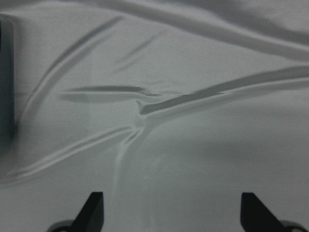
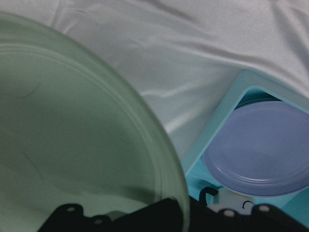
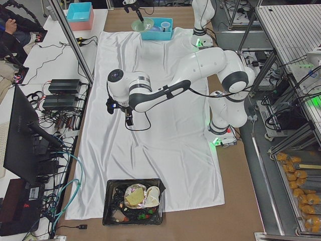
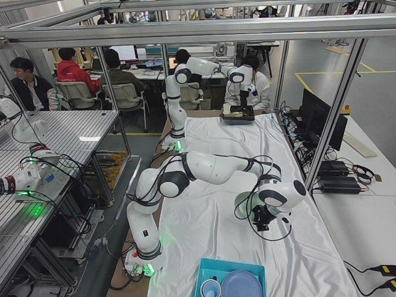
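Observation:
The green plate (image 2: 77,125) (image 3: 142,25) hangs from my right gripper (image 3: 140,16) (image 4: 263,218), whose dark fingers close on its rim at the bottom of the right wrist view. It is beside and partly over the blue bin (image 2: 224,108) (image 4: 207,269), which holds a lavender plate (image 2: 256,145) and a white mug (image 4: 210,288). My left gripper (image 3: 120,113) hovers over bare white cloth with its fingers apart and nothing between them.
A black tray (image 3: 108,201) with food-like items and loose pieces stands at the opposite end of the cloth. The cloth's middle is clear. Monitors, cables and metal frame posts line the sides.

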